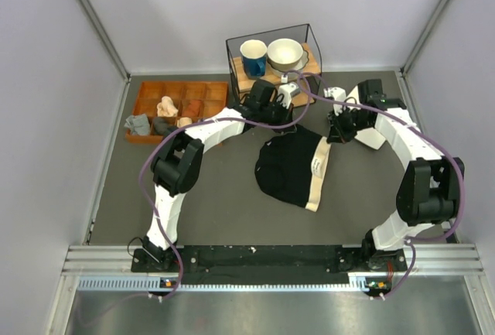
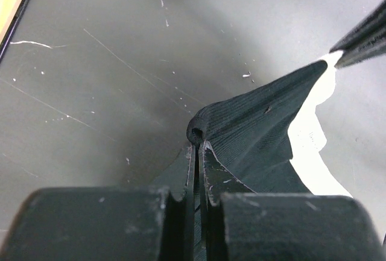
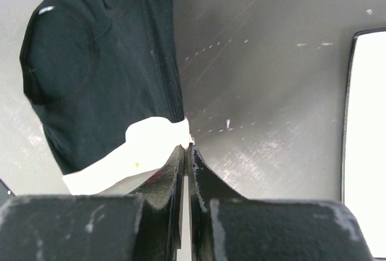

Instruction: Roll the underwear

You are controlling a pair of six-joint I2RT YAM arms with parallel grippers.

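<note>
Black underwear [image 1: 288,166] with a cream waistband [image 1: 318,176] lies spread on the table in the top view, its band along the right side. My left gripper is shut on a rounded fold of the black underwear [image 2: 253,122] at the far edge. At the band's far end, my right gripper is shut on the corner of the white waistband [image 3: 154,147]. Between the two grippers the far edge runs fairly straight. The leg opening lies toward the left side in the right wrist view.
Left of the underwear stands an orange divided box [image 1: 206,91] with several rolled cloths. A wire rack [image 1: 244,81] with a blue mug [image 1: 254,58] and bowls stands behind. A white board [image 1: 371,137] lies right. Table is clear in front.
</note>
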